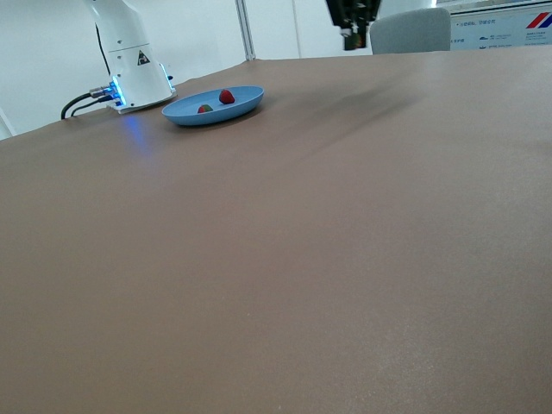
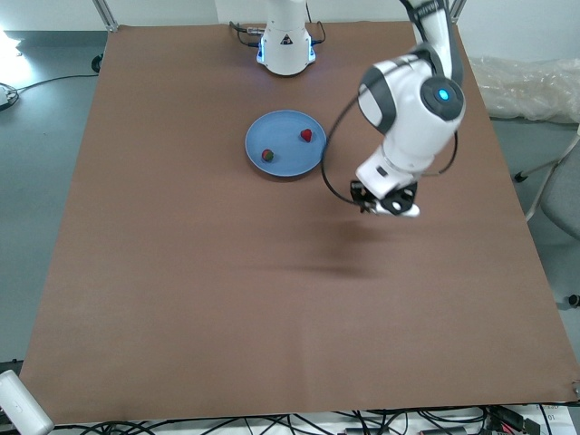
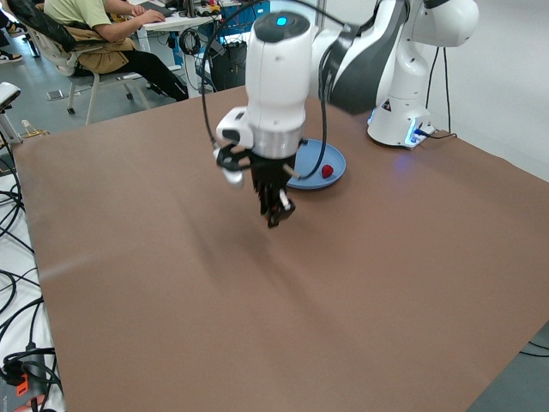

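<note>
A blue plate (image 2: pixel 285 159) (image 1: pixel 190 112) (image 3: pixel 304 180) rests on the brown table (image 2: pixel 272 290) with two small strawberries, one red (image 2: pixel 306 135) (image 1: pixel 226 97) (image 3: pixel 327 171) and one with green showing (image 2: pixel 267 155) (image 1: pixel 205 109). My black gripper (image 3: pixel 274 216) (image 1: pixel 354 39) hangs above the table beside the plate, to its right in the camera left view and nearer the viewer than it in the camera right view. Whether its fingers are open or shut is unclear.
My white arm base (image 2: pixel 286 54) stands behind the plate. Cables (image 2: pixel 362 421) run along one table edge. A grey chair (image 2: pixel 562 190) is beside the table. Most of the tabletop is bare.
</note>
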